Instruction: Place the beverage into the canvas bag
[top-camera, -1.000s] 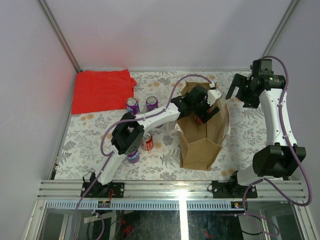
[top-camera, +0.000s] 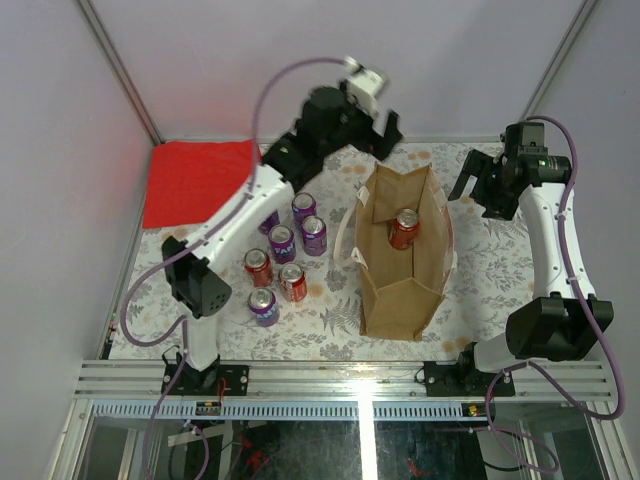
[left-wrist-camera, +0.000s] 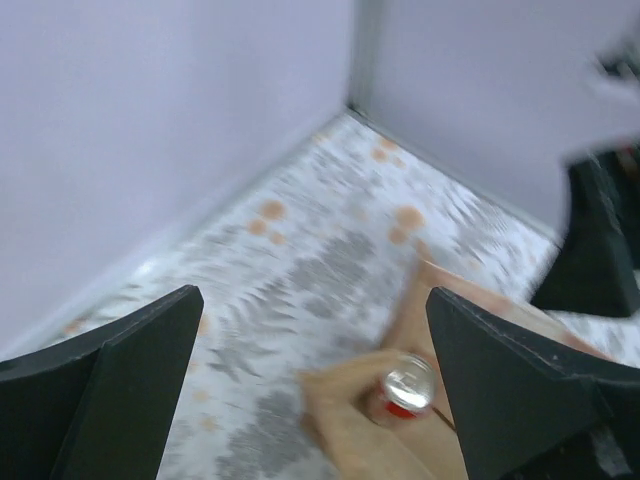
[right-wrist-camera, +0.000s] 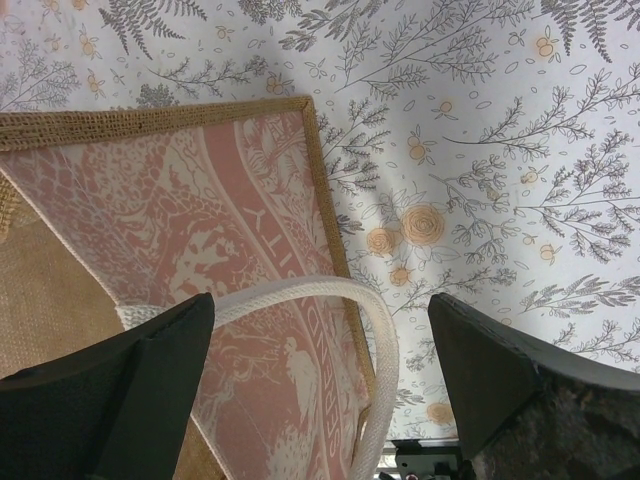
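Observation:
A red can (top-camera: 404, 229) stands upright inside the canvas bag (top-camera: 402, 306), toward its far end. Outside the bag, on the left, are two red cans, the nearer to the bag (top-camera: 293, 282) and another (top-camera: 257, 266), plus several purple cans (top-camera: 314, 235). My left gripper (top-camera: 384, 136) hovers beyond the bag's far edge, blurred; its fingers (left-wrist-camera: 115, 400) are apart and empty. Past them, the left wrist view catches the can in the bag. To the bag's right, my right gripper (top-camera: 466, 180) is open. Between its fingers the right wrist view has the bag's white handle (right-wrist-camera: 375, 310), not gripped.
A red cloth (top-camera: 195, 182) lies at the table's back left. Walls close off the back and both sides. The patterned table (right-wrist-camera: 480, 200) is bare to the right of the bag, and some room lies in front of the cans.
My left gripper has come up out of the bag and moved back and left, uncovering the can inside. The right arm has barely shifted.

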